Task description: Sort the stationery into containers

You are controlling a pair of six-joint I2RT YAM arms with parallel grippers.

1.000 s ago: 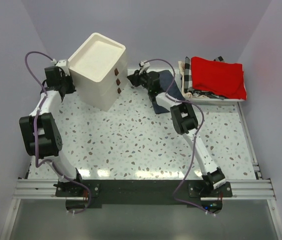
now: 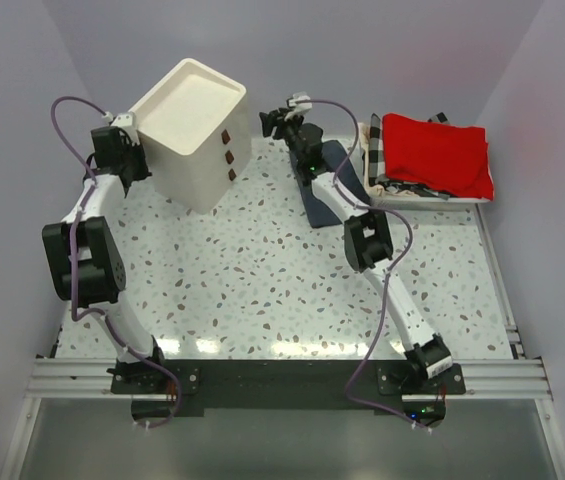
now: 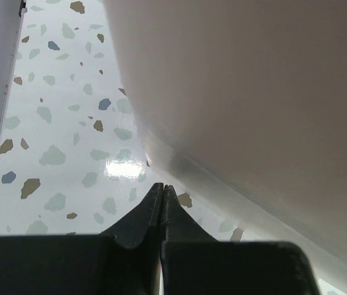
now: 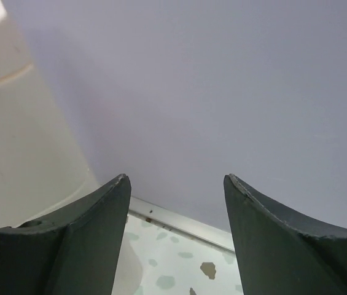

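Note:
A cream drawer cabinet (image 2: 190, 105) with several brown knobs stands at the back left, turned at an angle. My left gripper (image 2: 137, 155) is against its left side; in the left wrist view the fingertips (image 3: 158, 196) are shut together beside the smooth cabinet wall (image 3: 234, 104), nothing visible between them. My right gripper (image 2: 277, 118) is raised right of the cabinet near the back wall; in the right wrist view it is open and empty, with part of the cabinet (image 4: 26, 141) at its left. No stationery can be made out.
A dark blue mat (image 2: 319, 205) lies under the right arm. A white tray (image 2: 427, 203) with red and checked cloths is at the back right. The front and middle floor (image 2: 242, 290) are clear, and grey walls bound the sides and back.
My right gripper has moved back and up toward the back wall, away from the cabinet's knobs. The cabinet has shifted slightly leftward since one second ago. The left arm is nearly unchanged.

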